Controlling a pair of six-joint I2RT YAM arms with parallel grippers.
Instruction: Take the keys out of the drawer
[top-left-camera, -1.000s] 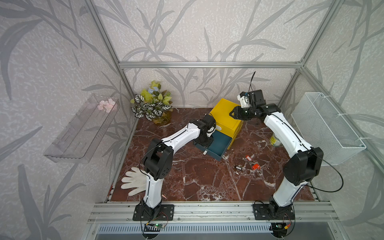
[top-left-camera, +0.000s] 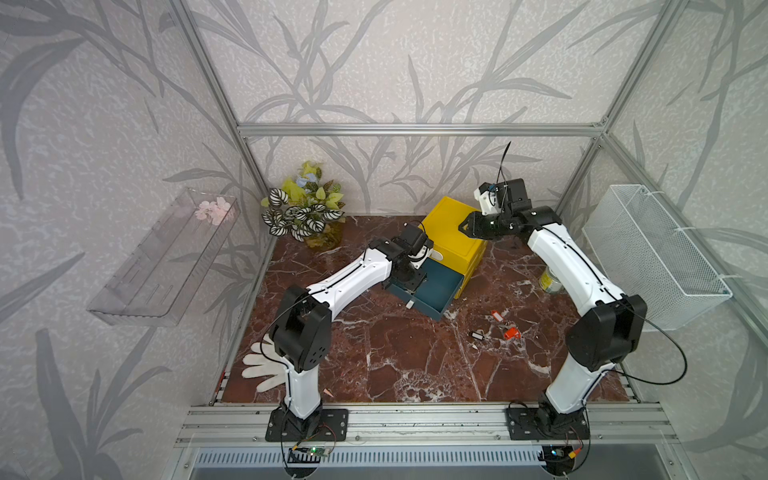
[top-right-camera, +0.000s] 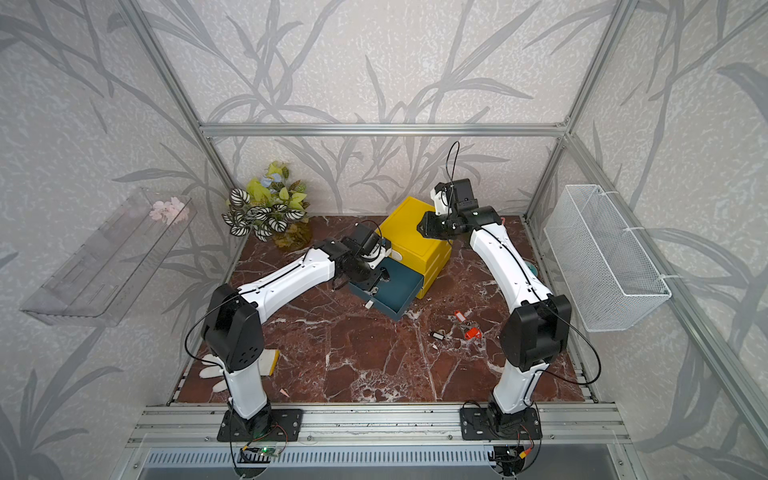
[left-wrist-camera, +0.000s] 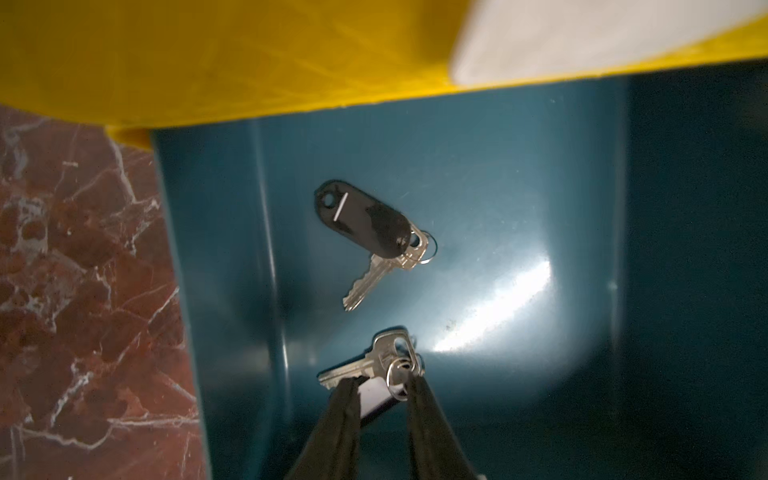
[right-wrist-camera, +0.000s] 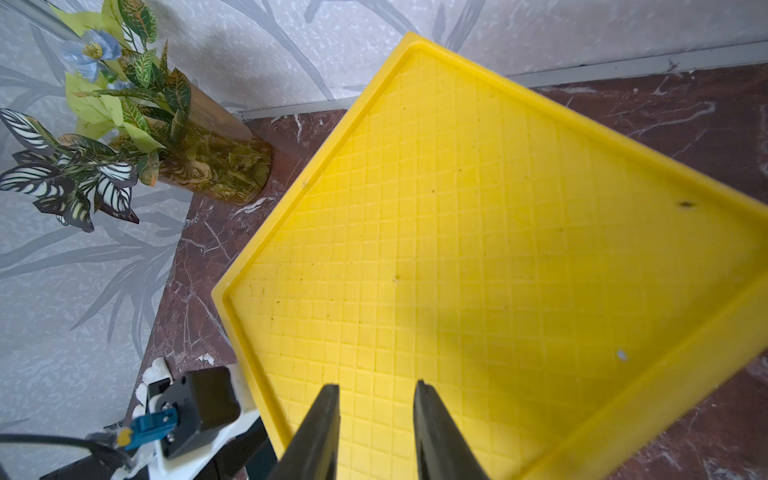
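Note:
A yellow cabinet (top-left-camera: 454, 232) has its teal drawer (top-right-camera: 396, 292) pulled out. In the left wrist view a key with a black tag (left-wrist-camera: 360, 220) lies mid-drawer, and a second key on a ring (left-wrist-camera: 348, 373) lies lower, with a tag under it. My left gripper is over the drawer, its fingertips part open at the lower key and its tag; I cannot tell whether they touch them. My right gripper hangs open above the cabinet's yellow top, nothing between its fingers.
A potted plant (top-left-camera: 316, 216) stands at the back left. A white glove (top-left-camera: 260, 368) lies at front left. Small red and dark items (top-left-camera: 512, 333) lie right of the drawer, and a can (top-left-camera: 549, 280) stands farther right. The front middle is clear.
The left arm has shifted slightly leftward at the elbow, with its gripper risen a little, still over the drawer. The right arm has not visibly moved.

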